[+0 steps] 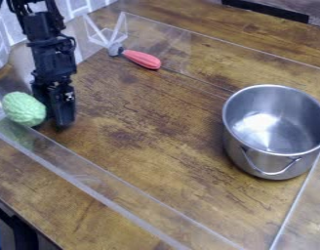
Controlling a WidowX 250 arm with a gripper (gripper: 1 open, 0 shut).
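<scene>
My black gripper (54, 105) reaches down at the left edge of the table, close to a light green, ridged object (22, 107) like a napa cabbage, which sits at its lower left by the clear barrier. The fingers are dark and overlap, so whether they are closed on the cabbage is unclear. A large steel pot (275, 127) with a handle stands at the right.
A red-handled tool (141, 59) lies at the back near clear plastic panels. Clear barriers run along the front left and the right. The middle of the wooden table (156, 137) is bare.
</scene>
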